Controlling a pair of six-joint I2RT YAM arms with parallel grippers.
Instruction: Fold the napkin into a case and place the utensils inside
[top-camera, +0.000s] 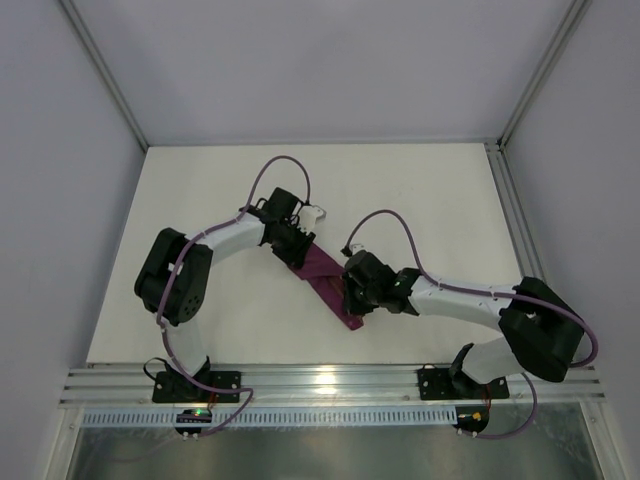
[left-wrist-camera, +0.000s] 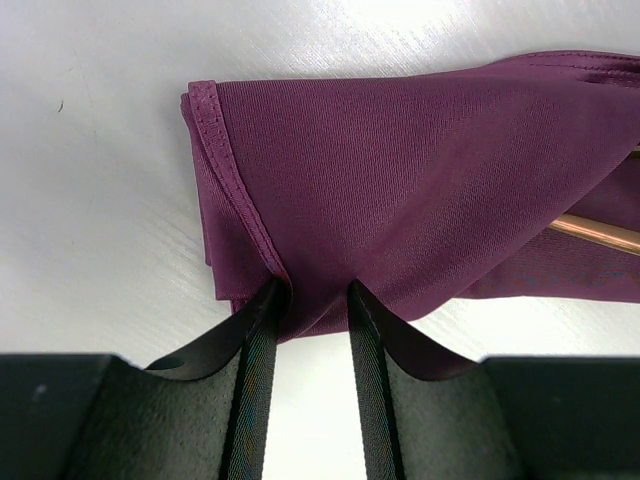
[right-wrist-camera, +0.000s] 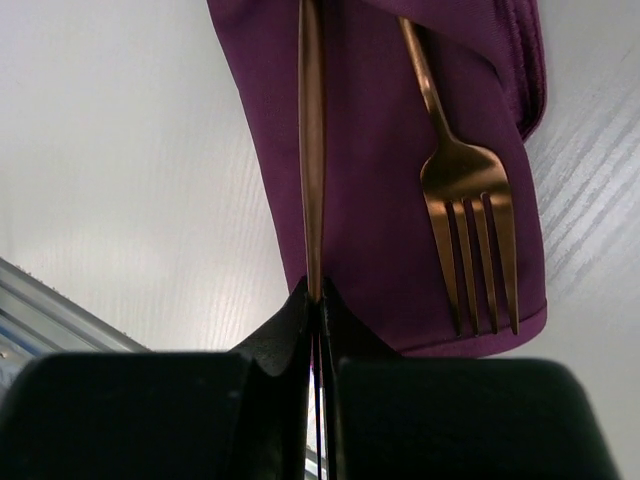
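Observation:
The dark purple napkin (top-camera: 325, 287) lies folded, long and slanting, on the white table. At its upper end my left gripper is shut on napkin cloth, a crease bunched between the fingertips. A copper-coloured utensil, seemingly a knife (right-wrist-camera: 312, 150), is gripped by my right gripper, which is shut on it above the napkin's lower end. The utensil's far end runs toward the napkin's upper fold; its tip is hidden. Beside it a copper fork (right-wrist-camera: 468, 180) rests on the cloth, tines toward the gripper, its handle end under the fold.
White tabletop (top-camera: 420, 190) is bare around the napkin. A metal rail (top-camera: 330, 375) runs along the front edge. Both arms reach in low from the front corners, their cables arching above.

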